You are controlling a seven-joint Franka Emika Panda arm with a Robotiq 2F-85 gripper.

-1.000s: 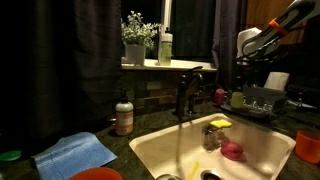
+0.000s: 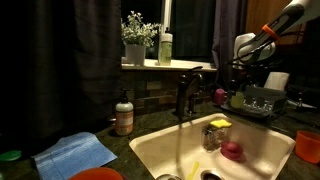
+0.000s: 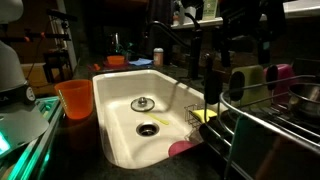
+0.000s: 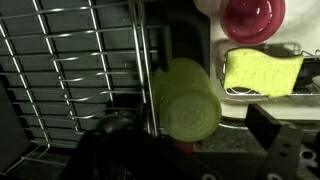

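A green cup (image 4: 188,103) stands upside down or end-on below my gripper in the wrist view, beside the wire dish rack (image 4: 98,52). My fingers are open, one finger to each side of the cup, and no grip on it shows. In exterior view 1 the green cup (image 2: 237,100) is at the rack's left end, with the gripper (image 2: 241,82) just above it. Exterior view 2 has the dark arm covering much of the scene near the green cup (image 3: 238,83).
The white sink (image 2: 175,150) holds a red bowl (image 2: 232,151); a yellow sponge (image 4: 262,72) lies by its rim. A pink cup (image 3: 281,77) is near the green one. An orange container (image 3: 75,98) stands across the sink. The rack's wires are close to the gripper.
My gripper has come slightly lower, nearer the green cup. The cup and the other objects appear unmoved.
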